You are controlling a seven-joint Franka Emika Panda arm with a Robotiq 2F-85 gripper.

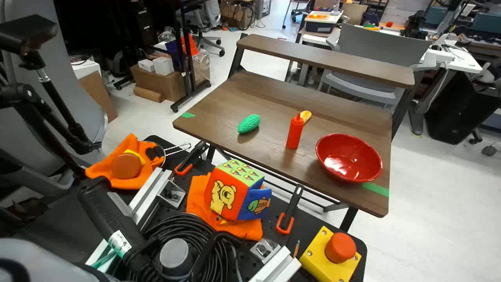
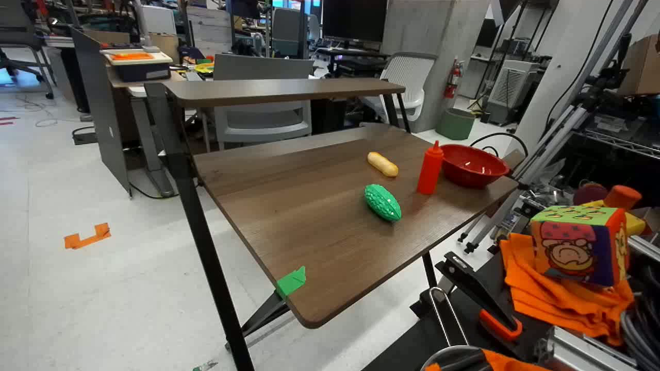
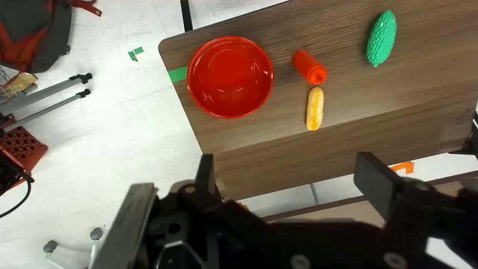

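Observation:
On the brown table, a red bowl (image 1: 348, 157) stands empty near the right end in exterior view 1. Beside it a red squeeze bottle (image 1: 294, 133) is upright. Just behind the bottle lies a yellow bread-like piece (image 2: 383, 164), partly hidden by it in exterior view 1. A green bumpy vegetable (image 2: 383, 202) rests apart from the others. My gripper shows only in the wrist view, high over the table, fingers (image 3: 378, 184) spread wide with nothing between them. All these objects lie beyond its fingertips.
A raised shelf (image 1: 328, 60) runs along the table's back edge. Green tape (image 2: 291, 281) marks the table's ends. In front, a black cart carries a soft picture cube (image 1: 237, 190), cables and a yellow box with a red button (image 1: 340, 247). The table's left end in exterior view 1 is largely clear.

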